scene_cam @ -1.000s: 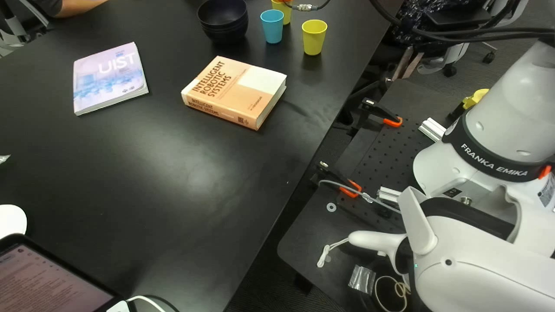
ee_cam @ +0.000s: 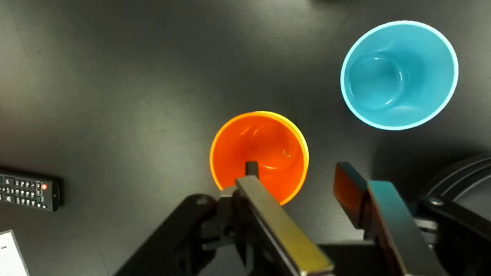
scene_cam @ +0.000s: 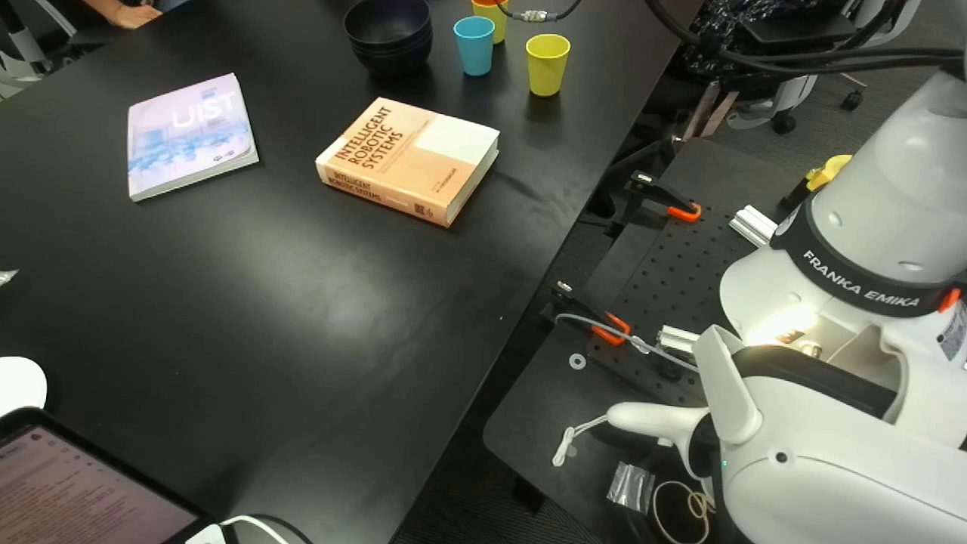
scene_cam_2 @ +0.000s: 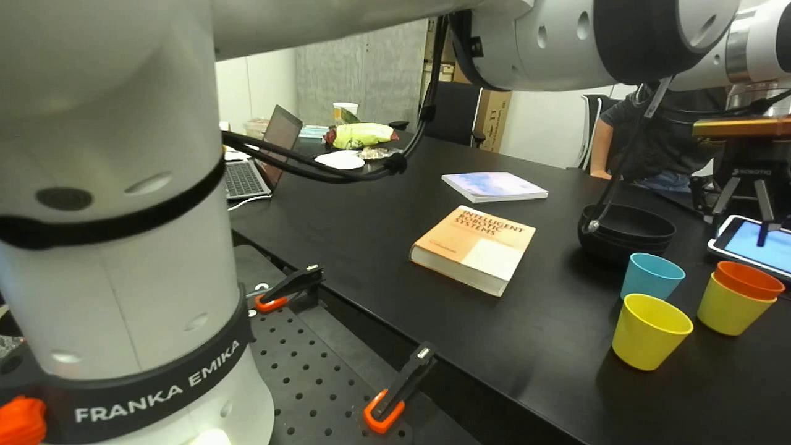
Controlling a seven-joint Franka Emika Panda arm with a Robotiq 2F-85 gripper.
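Observation:
An orange cup (ee_cam: 269,142) sits nested in a yellow cup (scene_cam_2: 730,315), at the right in exterior view 2. My gripper is open over the table, its fingers apart and nothing held between them. From the wrist camera, the left finger overlaps the orange cup's opening, while the right finger lies beyond its rim. Height above the cups is hard to judge there; in exterior view 2 the gripper (scene_cam_2: 743,222) hangs higher and behind them. A blue cup (scene_cam_2: 651,277) and a separate yellow cup (scene_cam_2: 649,337) stand upright nearby.
Stacked black bowls (scene_cam_2: 626,230) stand close to the blue cup. Two books, an orange one (scene_cam: 408,159) and a pale one (scene_cam: 192,136), lie flat on the table. A remote (ee_cam: 27,189) and a tablet (scene_cam_2: 756,245) are near the gripper. Mid-table is clear.
In exterior view 1, the cable by the cups has shifted slightly to the right. A light now glows on the arm's base, and the person's arm at the far edge has moved.

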